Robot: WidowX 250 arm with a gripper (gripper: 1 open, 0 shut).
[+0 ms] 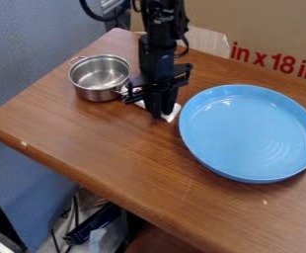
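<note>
My black gripper is low over the table between a steel pot and a blue plate. It covers most of a small white item, whose end shows just below and right of the fingers. Whether the fingers are open or shut on it is hidden by the gripper's own body.
The wooden table has bare room at the front left. Cardboard with red printing stands behind it. The pot is close to the gripper's left side, and the plate is close to its right.
</note>
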